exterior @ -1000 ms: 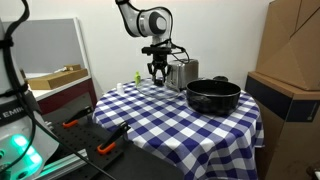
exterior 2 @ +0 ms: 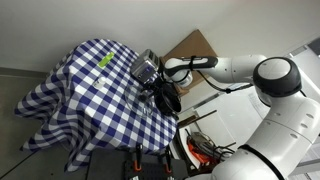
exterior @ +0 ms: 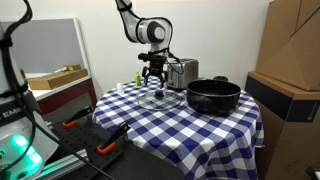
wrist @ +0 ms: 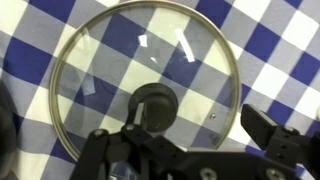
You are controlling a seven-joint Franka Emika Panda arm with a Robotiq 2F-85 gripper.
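Note:
A round glass lid (wrist: pixel 190 60) with a metal rim and black knob (wrist: pixel 155 105) lies flat on the checked cloth. In exterior view 1 the lid (exterior: pixel 150 101) is left of the black pot (exterior: pixel 214 101), its knob (exterior: pixel 160 93) upward. My gripper (exterior: pixel 154 77) hangs just above the lid, apart from the knob. Seen from the wrist, the gripper has its fingers partly open, with nothing held. One finger (wrist: pixel 135 142) covers the knob's lower edge from view; the other finger (wrist: pixel 262 126) is out near the lid's right rim.
Behind the pot stands a metal toaster (exterior: pixel 184 69). A green bottle (exterior: pixel 138 79) and a white cup (exterior: pixel 121 88) are at the back left. The front of the checked tablecloth (exterior: pixel 180 135) is clear.

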